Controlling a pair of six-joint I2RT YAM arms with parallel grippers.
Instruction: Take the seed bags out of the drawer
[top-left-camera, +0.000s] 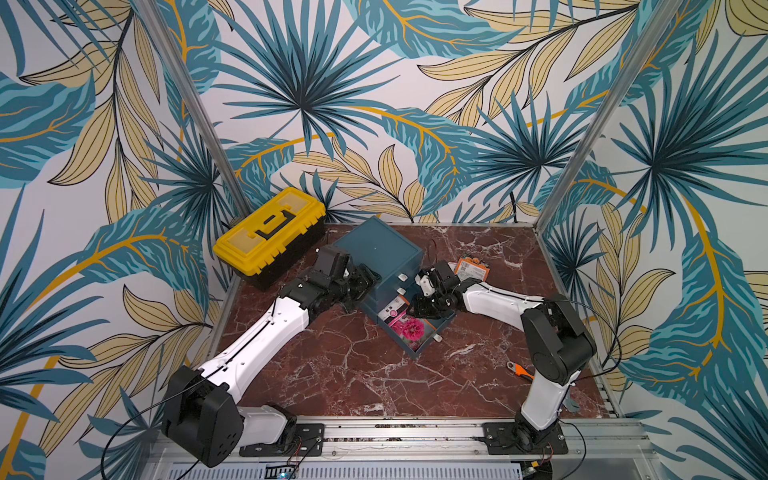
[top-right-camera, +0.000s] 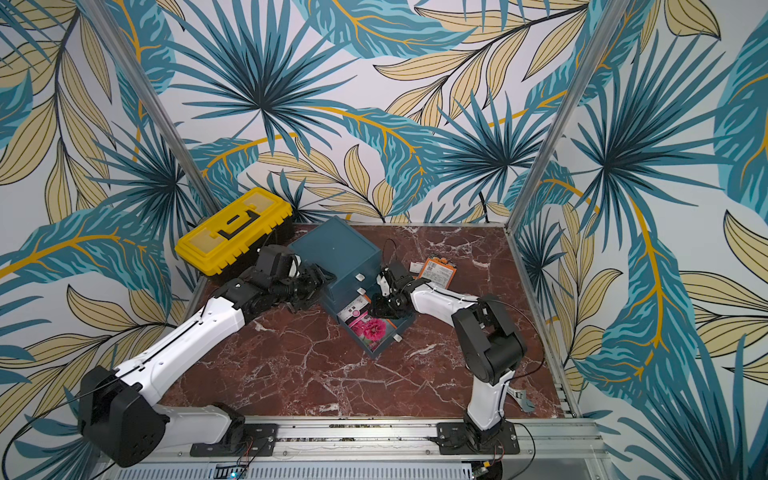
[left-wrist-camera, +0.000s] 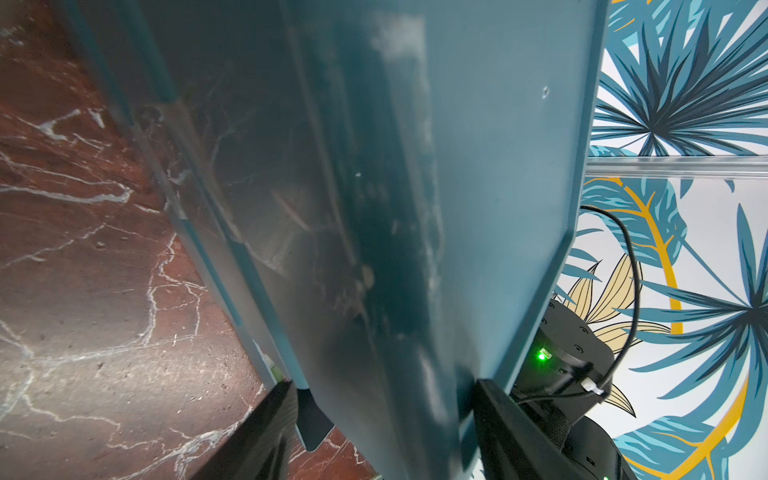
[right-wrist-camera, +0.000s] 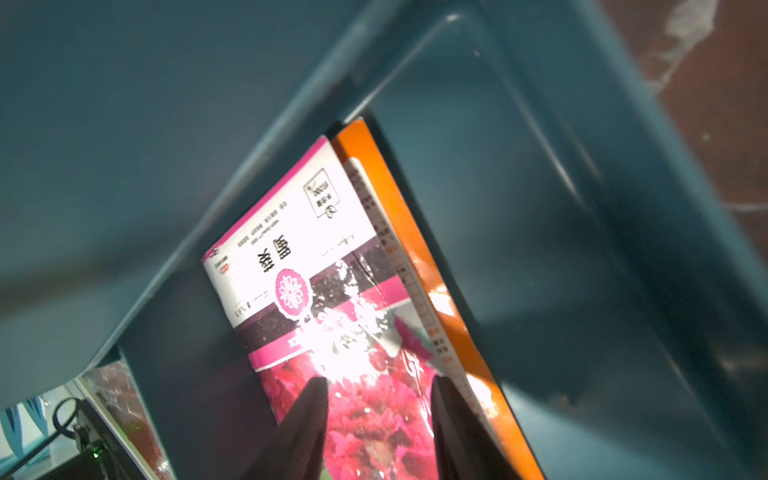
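Observation:
In the blue cabinet's pulled-out drawer (top-left-camera: 413, 349) lies a seed bag with pink flowers (right-wrist-camera: 352, 336). The orange edge of another bag (right-wrist-camera: 448, 312) shows beneath and beside it. My right gripper is over the drawer, its fingers part open, fingers spread above the flowered bag; whether they touch it I cannot tell. At the cabinet's left side, my left gripper is shut on the body of the blue cabinet (top-left-camera: 377, 244), one finger on either side of a corner. Another orange seed bag (top-left-camera: 472, 269) lies on the table right of the cabinet.
A yellow toolbox (top-left-camera: 270, 232) stands left of the cabinet. An orange-handled tool (top-left-camera: 519, 370) lies near the right arm's base. The marble table (top-left-camera: 344, 376) is free in front of the drawer.

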